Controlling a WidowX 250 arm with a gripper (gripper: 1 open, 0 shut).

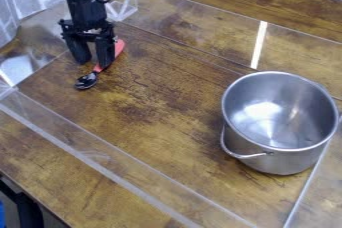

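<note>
My black gripper [90, 52] is at the upper left, low over the wooden table [160, 112], right at a utensil with a red handle [116, 50] and a dark, shiny head [87, 80]. The fingers overlap the handle from this viewpoint; whether they are shut on it or just around it I cannot tell. A large steel pot [274, 117] stands on the right.
Clear panels or strips edge the work area on the left, back and front. A silver surface [22, 64] lies left of the gripper. The middle of the table is bare.
</note>
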